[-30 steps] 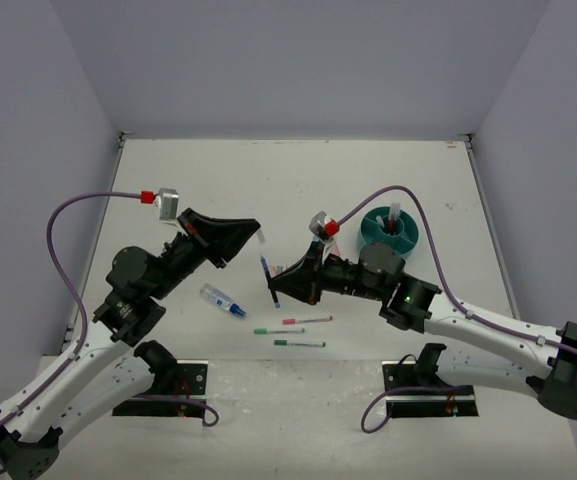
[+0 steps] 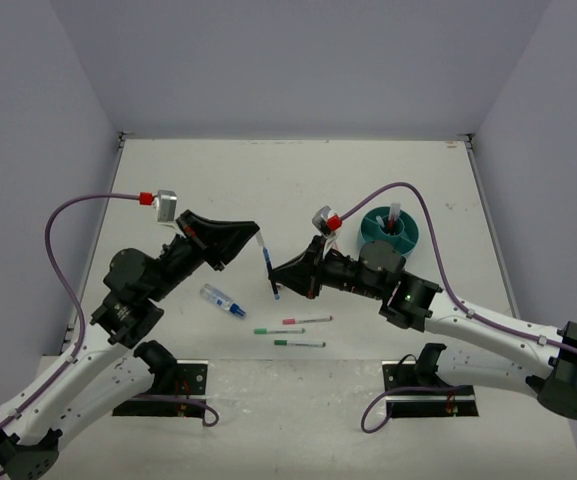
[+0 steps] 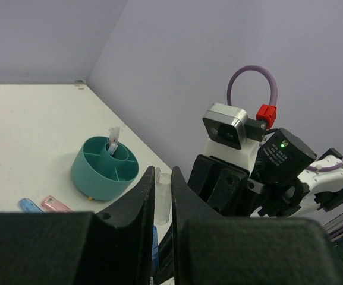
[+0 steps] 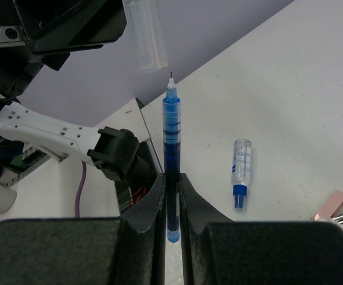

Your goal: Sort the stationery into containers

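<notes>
In the top view my left gripper [image 2: 257, 229] is shut on a clear pen cap [image 3: 163, 199], which sticks out past its fingertips. Below and facing it, my right gripper [image 2: 272, 275] is shut on a blue pen [image 4: 172, 124] held nearly upright, its bare tip pointing up. From the right wrist view, the cap's lower end hangs just above and left of the pen tip, with a small gap showing. A teal round organizer with compartments stands at the right, some stationery inside it. Red [image 2: 308, 320] and green markers [image 2: 299, 344] lie at the front.
A clear tube with a blue cap [image 2: 222, 299] lies on the table below the left arm. Pink [image 3: 56, 204] and blue [image 3: 30, 205] items rest near the organizer. The back of the table is bare.
The pen in my right gripper has risen slightly, and the left gripper with the cap has barely moved. Their ends are closer. The table items have not moved.
</notes>
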